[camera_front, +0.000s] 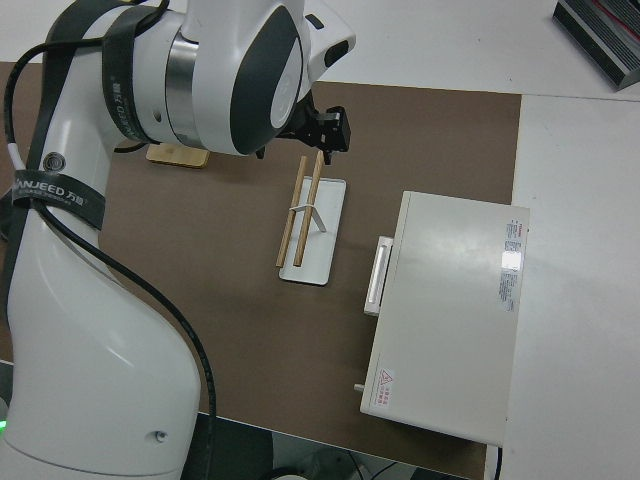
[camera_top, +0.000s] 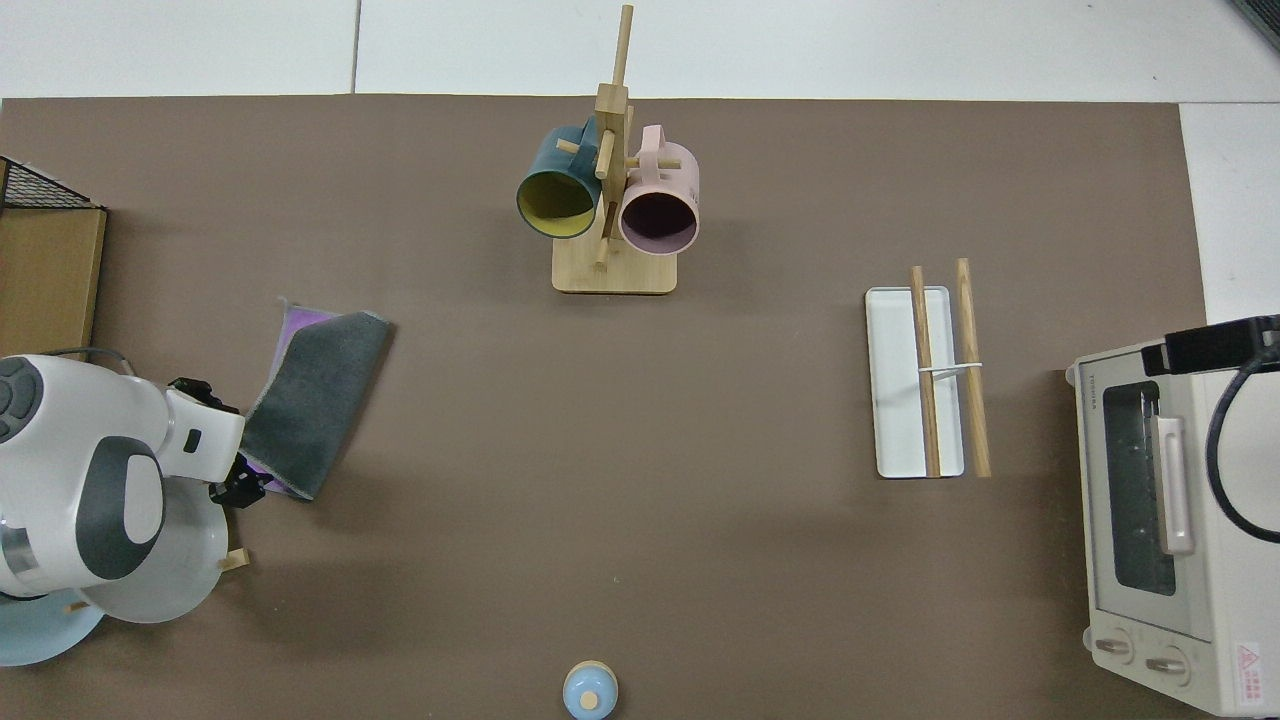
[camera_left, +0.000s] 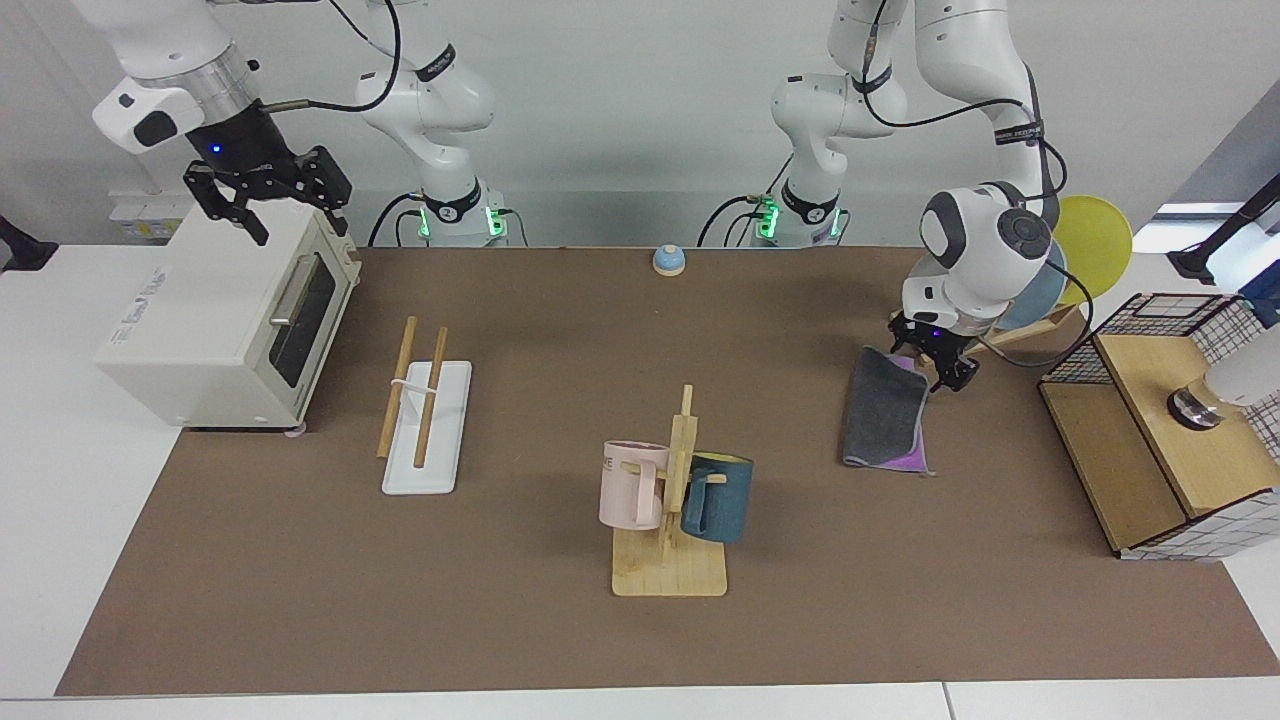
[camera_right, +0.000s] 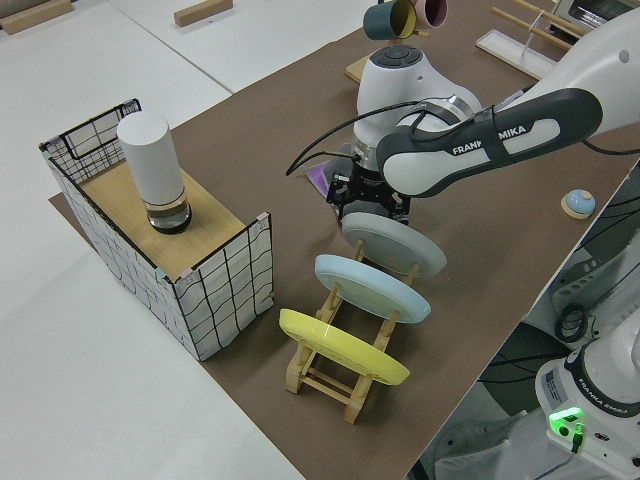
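One arm's black gripper (camera_left: 936, 342) is lowered at the plate rack, beside the grey plate (camera_right: 395, 243) and the folded grey-and-purple cloth (camera_left: 884, 408); its fingers are partly hidden and their state is unclear. Behind that plate stand a light blue plate (camera_right: 372, 288) and a yellow plate (camera_right: 343, 345). The other arm's gripper (camera_left: 266, 198) hangs high over the white toaster oven (camera_left: 216, 324); in the front view it is seen from behind the arm.
A mug tree holds a pink mug (camera_top: 659, 216) and a teal mug (camera_top: 554, 198). A white tray with wooden rods (camera_top: 893, 396), a blue round object (camera_top: 589, 692) and a wire-walled shelf box (camera_right: 215, 295) are around. The middle of the brown mat is clear.
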